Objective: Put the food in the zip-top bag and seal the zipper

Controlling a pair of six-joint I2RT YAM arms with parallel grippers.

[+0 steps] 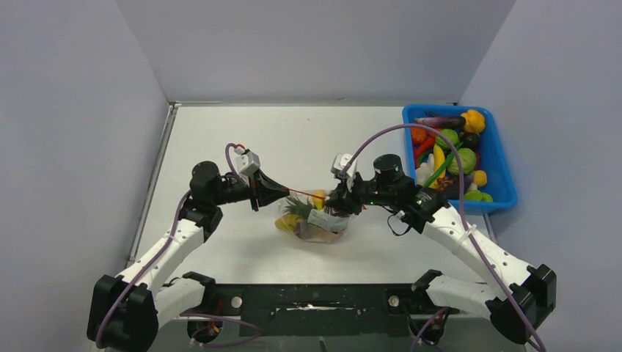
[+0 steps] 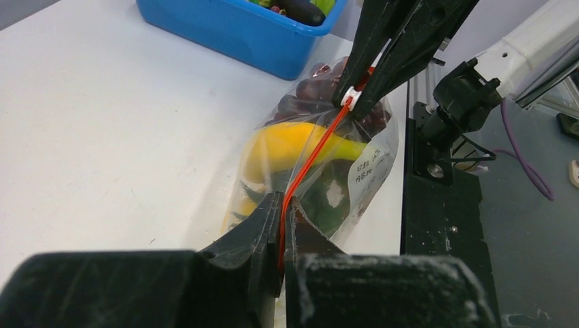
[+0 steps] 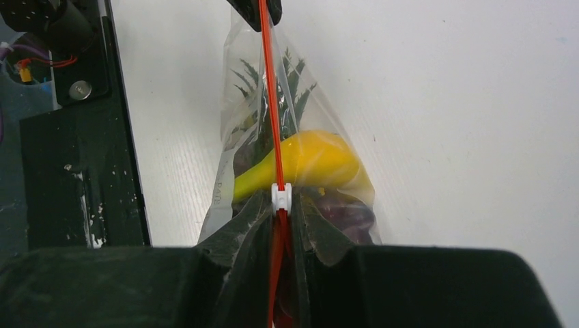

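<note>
A clear zip top bag point(image 1: 320, 229) stands on the white table between the arms. Inside show a yellow squash-like piece point(image 3: 321, 158), dark red grapes point(image 2: 311, 89) and spiky green leaves point(image 3: 295, 85). Its red zipper strip point(image 2: 307, 164) is stretched straight between my two grippers. My left gripper is shut on the strip's left end, which passes between its fingers. The right gripper is shut on the white zipper slider point(image 3: 280, 195), farther right along the strip. Behind the slider, red strip runs back between the right fingers; that end is partly hidden.
A blue bin point(image 1: 506, 176) full of vegetables stands at the back right. The white table point(image 1: 242, 132) is bare behind, left and in front of the bag. The dark front rail point(image 1: 315, 309) borders the table's near edge.
</note>
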